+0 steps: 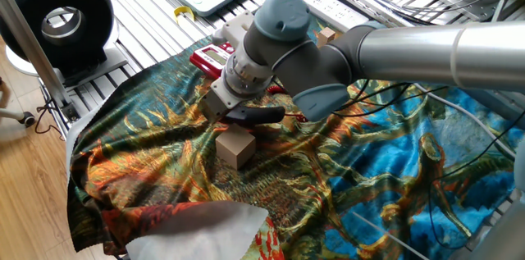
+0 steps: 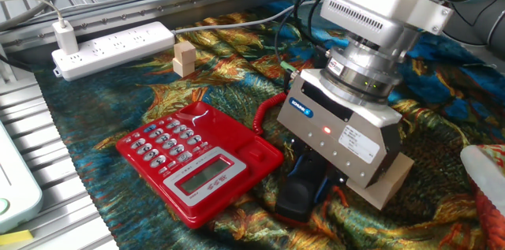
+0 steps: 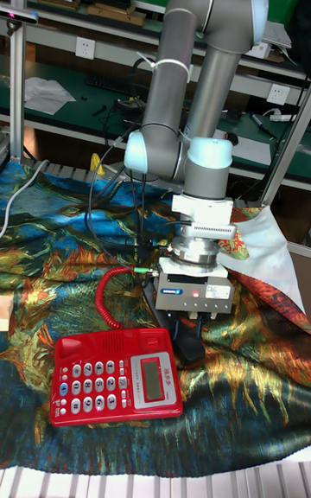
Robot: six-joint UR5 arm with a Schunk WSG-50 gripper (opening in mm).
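A red desk telephone [image 2: 205,159] lies on the patterned cloth, its keypad and small screen facing up and its cradle empty. Its black handset [image 3: 188,343] is between the fingers of my gripper [image 2: 312,184], which is shut on it. The handset's rear part is hidden behind the gripper body in exterior view 2. A red coiled cord [image 3: 104,300] runs from the phone toward the handset. In exterior view 1 the handset [image 1: 261,116] appears just above and beside a cardboard-coloured box; whether they touch cannot be told.
That box [image 1: 236,147] stands on the cloth close to the gripper. Two small wooden blocks [image 2: 184,59] sit near a white power strip [image 2: 118,49]. Black cables [image 1: 385,100] hang along the arm. Cloth in front of the box is mostly clear, with a folded pale corner [image 1: 197,231].
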